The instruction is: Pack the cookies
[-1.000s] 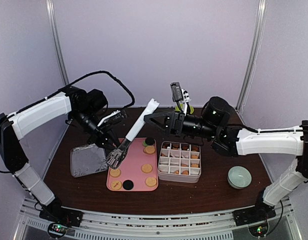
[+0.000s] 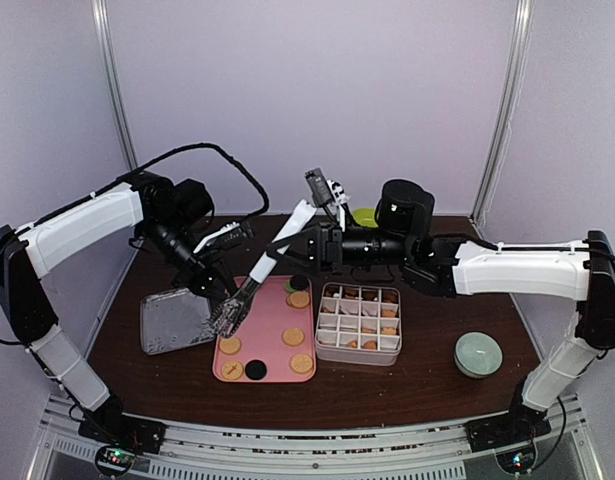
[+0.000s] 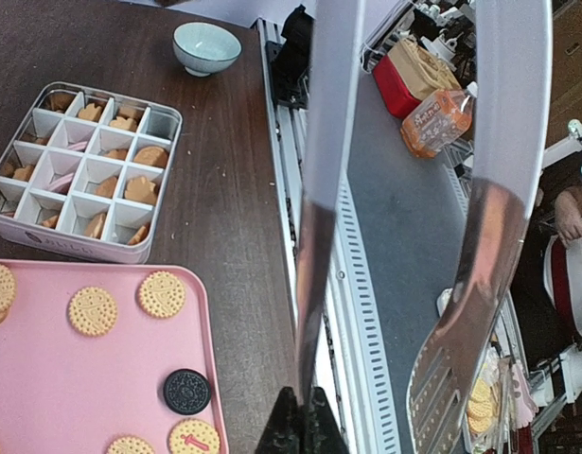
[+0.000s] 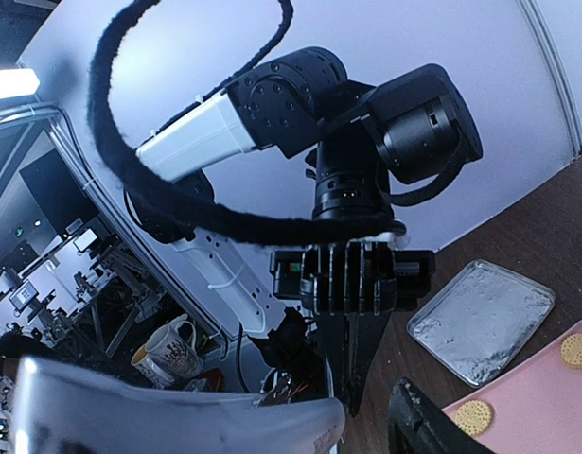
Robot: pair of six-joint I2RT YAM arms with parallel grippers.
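Observation:
Tongs with white arms and metal ends, one end slotted (image 3: 447,378), hang over the pink tray (image 2: 277,372). My left gripper is shut on the thin metal of one tongs arm (image 3: 319,236). In the top view my right gripper (image 2: 299,248) is at the white upper part of the tongs (image 2: 277,250), its fingers partly open; whether it touches cannot be told. Round cookies (image 3: 162,294) and a dark cookie (image 3: 186,392) lie on the pink tray. Cookies fill many cells of the divided box (image 2: 359,354) right of it.
A metal tray (image 2: 175,322) lies empty to the left. On the right stands a pale green bowl (image 2: 477,355). A yellow-green item (image 2: 365,217) sits at the back, behind the right arm. Bare table shows around the bowl.
My right gripper has moved left along the table's width, up to the white part of the tongs. The left arm and the tongs stay nearly still.

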